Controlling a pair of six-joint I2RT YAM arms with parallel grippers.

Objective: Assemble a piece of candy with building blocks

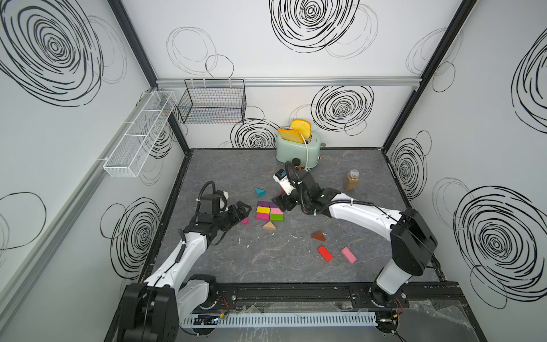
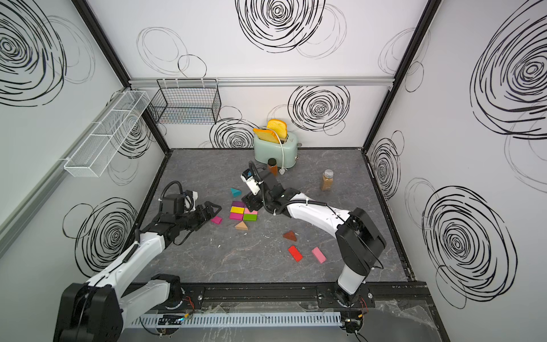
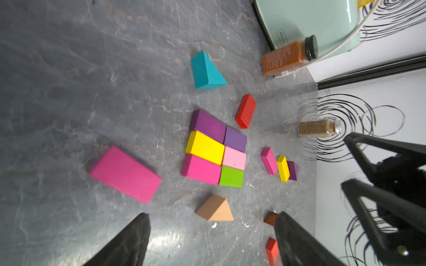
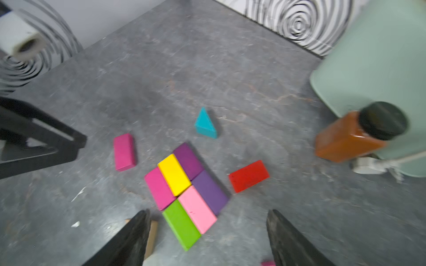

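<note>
A joined cluster of six blocks, purple, yellow, magenta, pink and green, lies mid-table. A tan triangle is below it, a cyan triangle above, a loose magenta block to the left. My left gripper hovers left of the cluster, near that magenta block, fingers apart with nothing seen between them. My right gripper is raised over the cluster, open and empty. A red block lies beside the cluster.
A toaster with a black-capped spice bottle stands at the back; a jar is right. Loose red, pink and brown blocks lie front right.
</note>
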